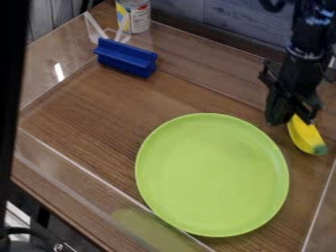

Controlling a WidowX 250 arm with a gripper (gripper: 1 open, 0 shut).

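The black gripper (pixel 281 106) is at the right, low over the table beside a yellow banana-like object (pixel 308 135), which lies just right of and below its fingertips, partly behind them. Whether the fingers are shut or touch the yellow object is hard to make out in the dark shape. A large green plate (pixel 210 177) lies in the lower middle, below and left of the gripper.
A blue tray-like block (pixel 126 59) sits at the upper left, with a can (pixel 133 16) behind it at the back. The left-middle of the wooden table (pixel 105 118) is clear.
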